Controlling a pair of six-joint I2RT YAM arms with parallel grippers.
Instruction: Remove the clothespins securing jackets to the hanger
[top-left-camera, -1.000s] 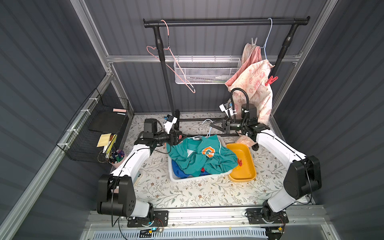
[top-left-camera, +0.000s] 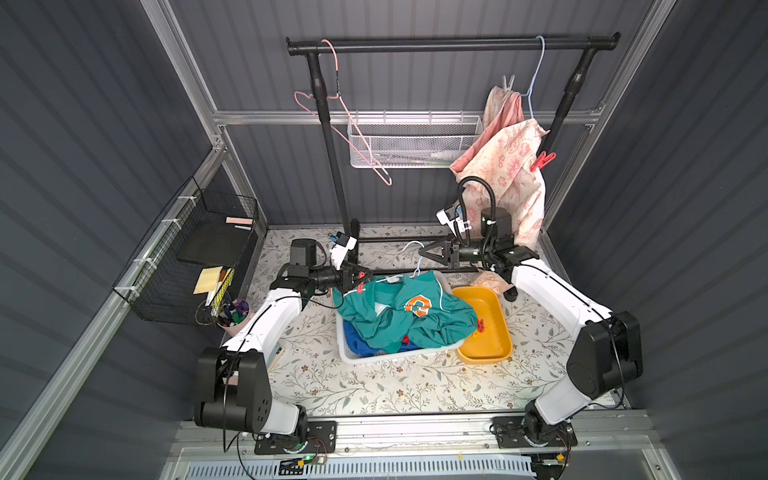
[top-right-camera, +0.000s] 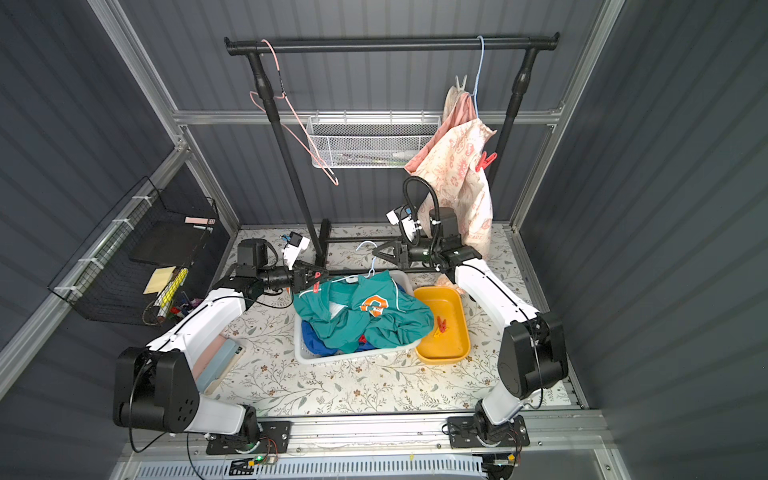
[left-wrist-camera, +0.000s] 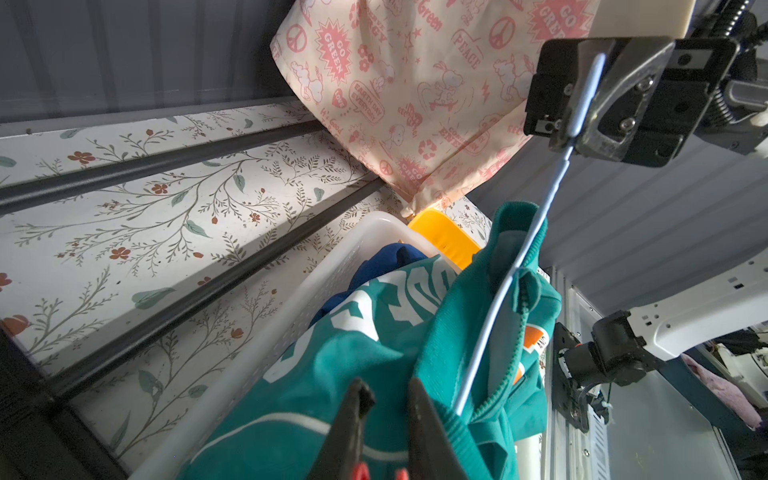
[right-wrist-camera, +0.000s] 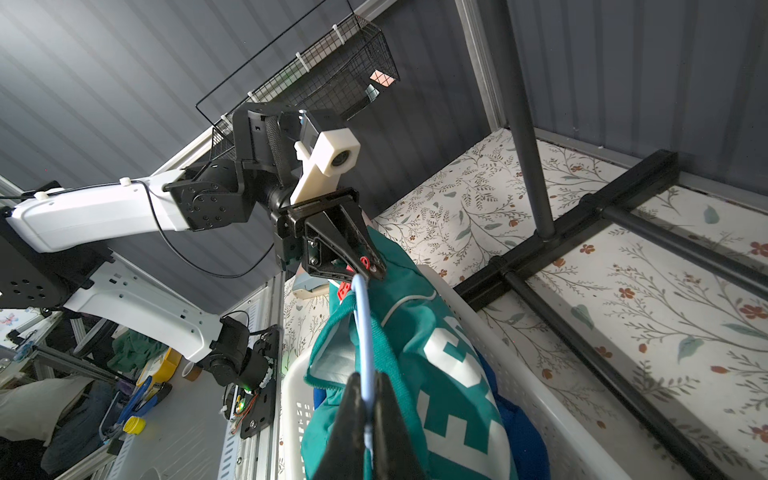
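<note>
A teal jacket (top-left-camera: 384, 316) lies in a white tub (top-left-camera: 345, 352) over blue cloth. A pale blue hanger (left-wrist-camera: 512, 280) runs along the jacket. My right gripper is shut on the hanger near its hook, in the air above the jacket. At the jacket's left end, my left gripper (top-left-camera: 358, 274) is shut on a red clothespin (top-left-camera: 361, 286); whether the pin still touches jacket or hanger is unclear. In the left wrist view only red tips show low between the dark fingers.
A yellow tray (top-left-camera: 496, 336) with red pins stands right of the tub. A black rack (top-left-camera: 448, 46) carries a pink hanger, a blue hanger and pink cloths (top-left-camera: 504, 176) with a red clip. A wire basket (top-left-camera: 152, 296) hangs left. The front floor is clear.
My left gripper has shifted slightly, and more of the red clothespin shows at its fingers. The right arm and jacket look nearly unchanged.
</note>
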